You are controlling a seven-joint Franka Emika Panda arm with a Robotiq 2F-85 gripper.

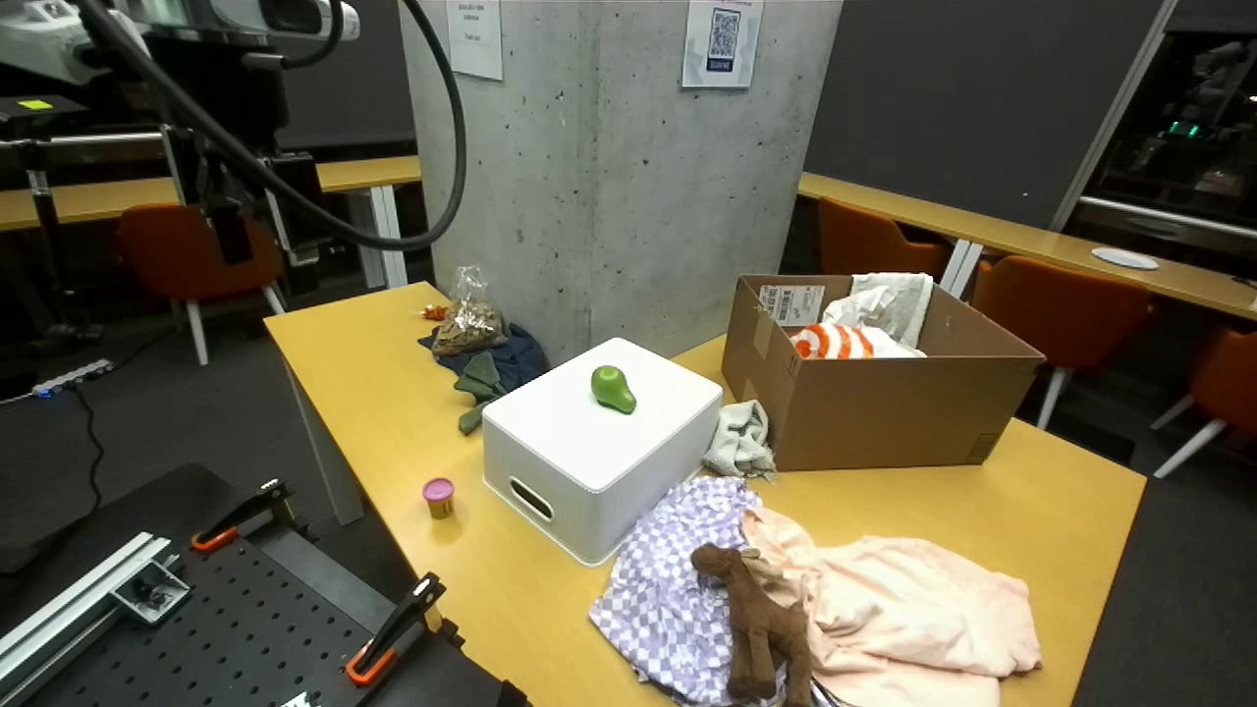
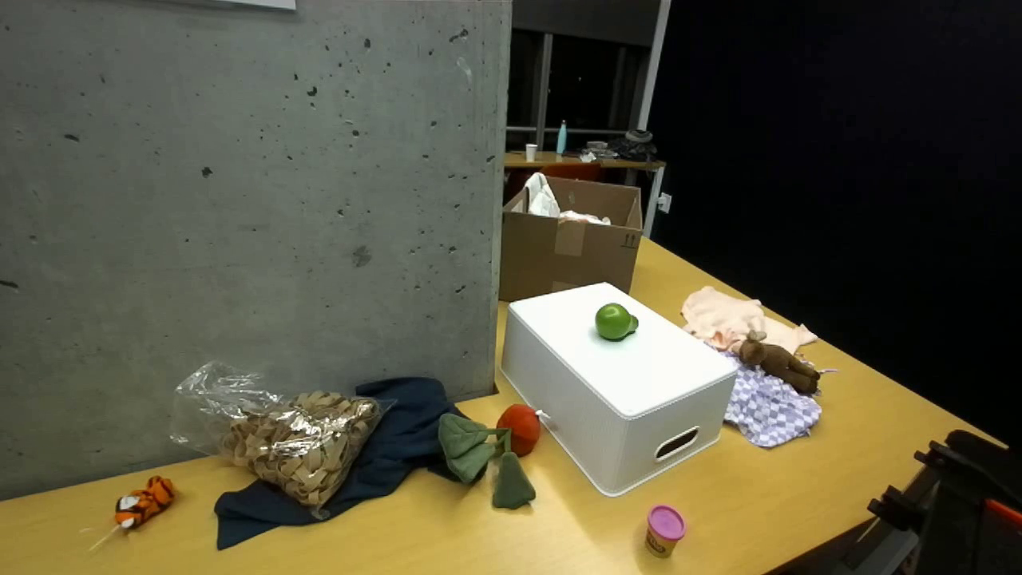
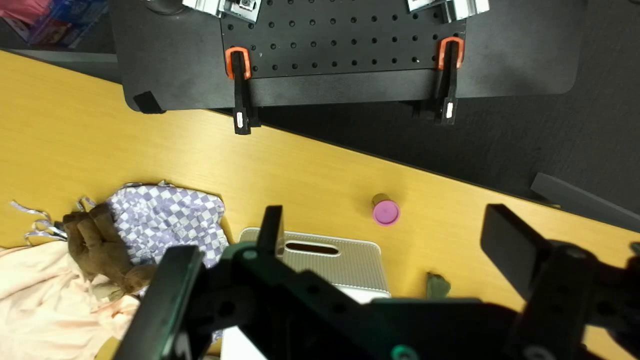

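My gripper is open with its fingers wide apart and nothing held; in exterior view 1 it hangs high at the upper left, clear of the table. A green pear-shaped fruit (image 1: 613, 389) rests on top of the white lidded box (image 1: 554, 425) near the table's middle. That fruit is hidden behind the gripper in the wrist view. A small tub with a purple lid (image 3: 385, 212) stands upright on bare table beside the box. On the purple checkered cloth (image 1: 669, 566) lies a brown plush animal (image 1: 760, 625), with a peach cloth (image 1: 919, 601) alongside.
An open cardboard box (image 1: 896, 407) holding cloths stands at the back right. Near the concrete pillar (image 2: 249, 192) lie a bag of brown strips (image 2: 306, 441), dark cloth, an orange plush (image 2: 144, 501) and a red-and-green soft item (image 2: 518, 428). Clamps (image 3: 240, 90) stick out at the table's near edge.
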